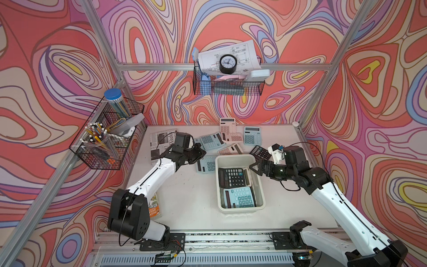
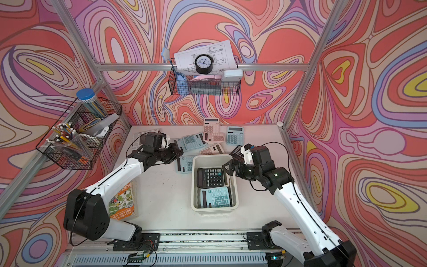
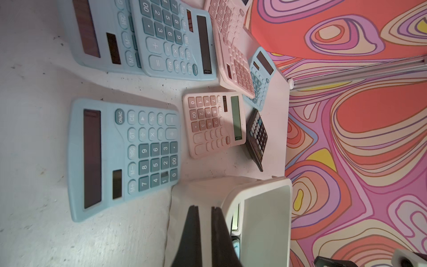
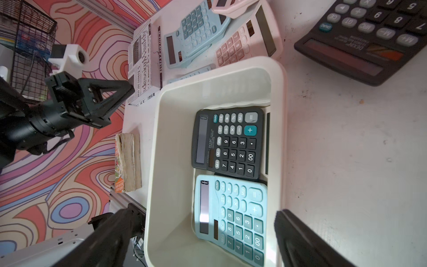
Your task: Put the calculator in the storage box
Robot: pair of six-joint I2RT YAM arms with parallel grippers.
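The white storage box [image 1: 262, 195] holds a black calculator [image 4: 231, 142] and a light blue calculator [image 4: 231, 215], both lying face up. Another calculator stands edge-on along the box's right wall. On the table left of the box lies a blue calculator [image 3: 124, 153]. My left gripper hovers near it and the box, shut with nothing visible between its fingers. My right gripper [image 1: 255, 166] hangs over the box's right rim, open and empty. In the right wrist view its fingers [image 4: 302, 240] are spread wide.
Behind the box lie more blue calculators [image 3: 178, 40], pink calculators [image 3: 213, 122] and a black calculator [image 1: 260, 153]. A box printed like a newspaper [image 4: 144, 64] and a book [image 2: 122, 202] lie at the left. The front table is free. Wire baskets [image 1: 106, 133] hang on the frame.
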